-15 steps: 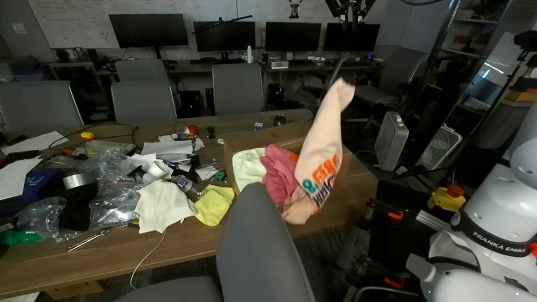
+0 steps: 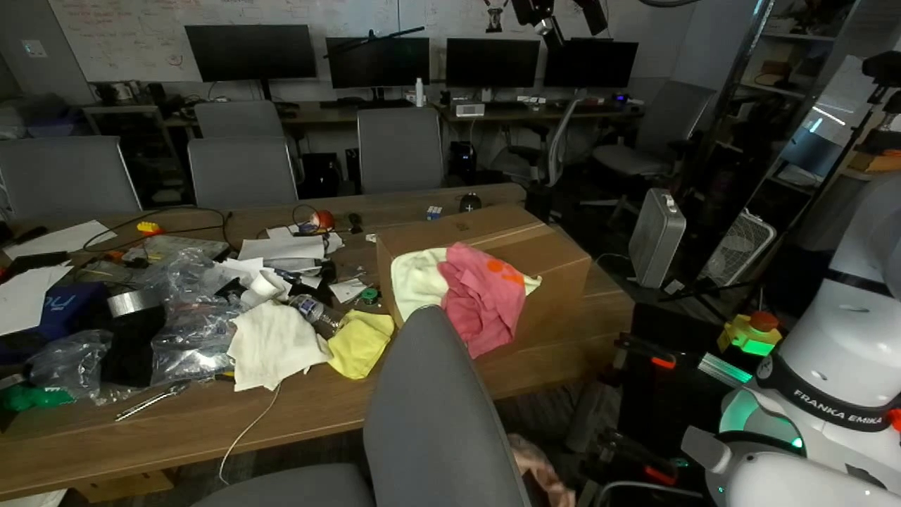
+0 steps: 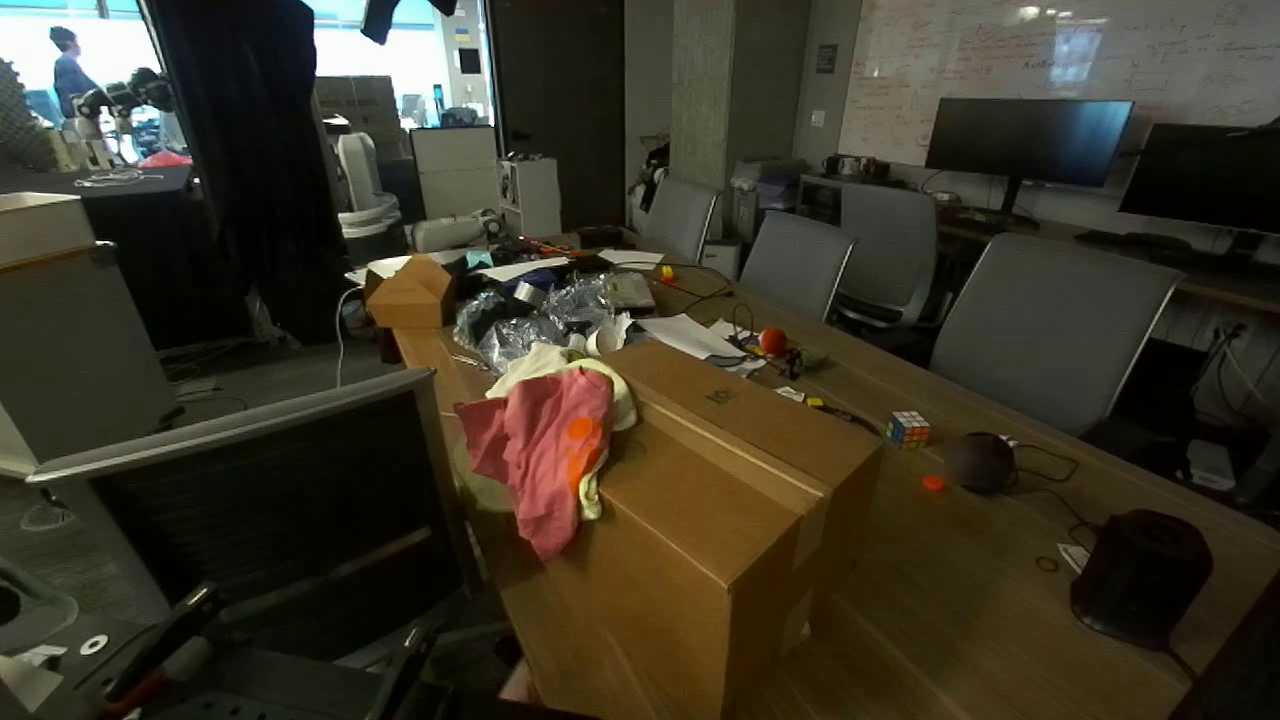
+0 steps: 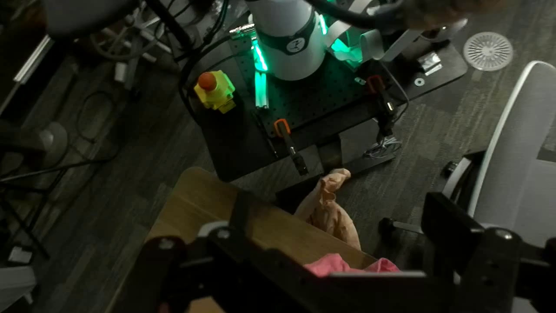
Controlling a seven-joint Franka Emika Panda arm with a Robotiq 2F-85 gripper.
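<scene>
Cut off by the top edge of exterior view 1, my gripper (image 2: 574, 22) is high above the table. In the wrist view its dark fingers (image 4: 451, 221) stand wide apart, open, with no cloth held. A peach cloth (image 4: 329, 211) is below the table edge, near the robot's base; in exterior view 1 the cloth (image 2: 545, 474) shows beside the chair, partly hidden. A pink cloth (image 2: 481, 300) with an orange print drapes over the front of the cardboard box (image 2: 553, 296), over a pale yellow-green cloth (image 2: 415, 283).
A white cloth (image 2: 274, 345) and a yellow cloth (image 2: 360, 342) lie left of the box, among plastic bags (image 2: 194, 321), papers and other clutter. A grey chair (image 2: 435, 414) stands against the table's front. Beside the robot base sits an emergency stop (image 4: 214, 88).
A second ago the peach cloth hung beneath the gripper in front of the box; now it is apart from the gripper, down below the table edge. Green lights now glow at the robot's base.
</scene>
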